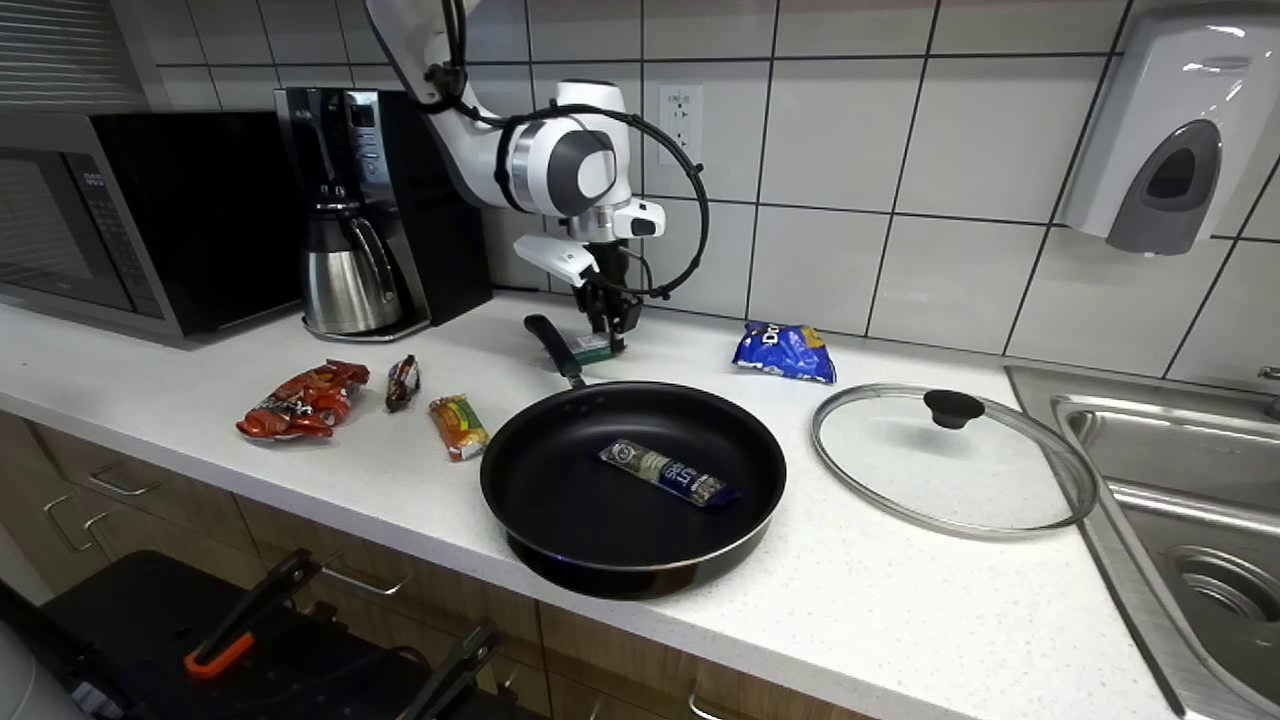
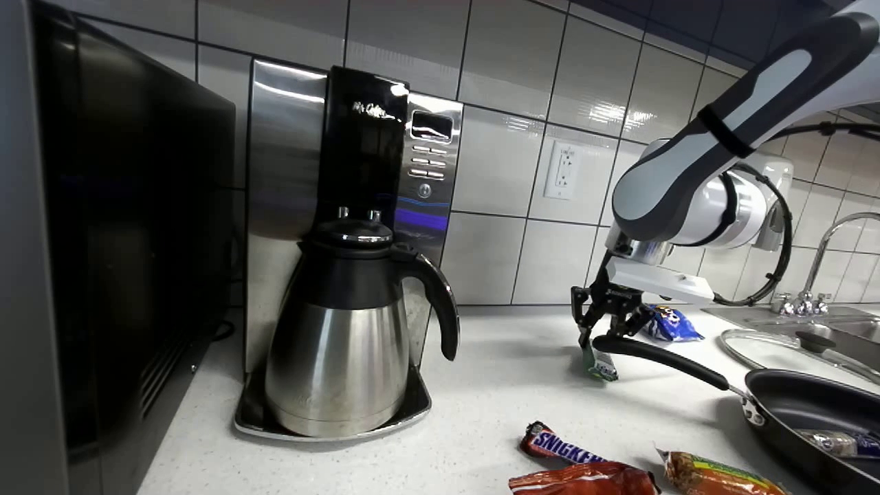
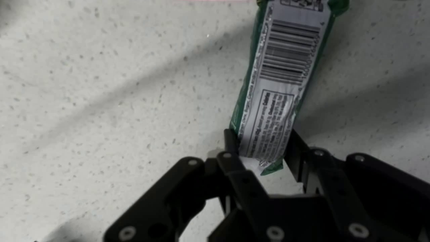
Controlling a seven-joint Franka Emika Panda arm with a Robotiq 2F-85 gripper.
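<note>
A green-wrapped bar (image 3: 278, 80), its pale barcode side facing the camera, runs up from between the fingers in the wrist view. My gripper is shut on one end of it, a finger against each long side. In exterior view 1 the gripper (image 1: 612, 342) is low over the counter behind the pan handle, which partly hides the bar (image 1: 588, 350). From exterior view 2, the bar (image 2: 602, 364) slants below the gripper (image 2: 590, 342), close to the counter; whether it touches the surface I cannot tell.
A black pan (image 1: 576, 528) holds a blue-ended bar (image 1: 672, 470). Right of it lie a glass lid (image 1: 954, 410) and a blue bag (image 1: 786, 352). To the left are a red bag (image 1: 306, 402), a Snickers (image 2: 561, 445) and an orange packet (image 1: 458, 426). The coffee maker (image 1: 438, 204) stands behind.
</note>
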